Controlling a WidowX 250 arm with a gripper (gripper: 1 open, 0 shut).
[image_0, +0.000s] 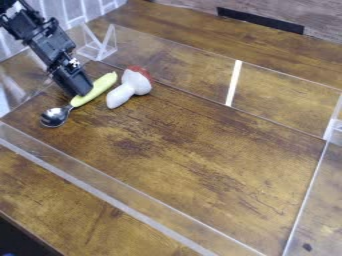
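My gripper (75, 86) reaches in from the upper left, low over a spoon with a metal bowl and a yellow handle (56, 117); whether its fingers are open or shut is not clear. The spoon's bowl points toward the lower left, and its handle runs under or beside my gripper. Just right of the yellow handle lies a white object (124, 91) with a red part at its upper end.
The wooden table (201, 170) is bare across the middle and right. Clear plastic edging runs around the work area, with a white strip (235, 83) at the upper right.
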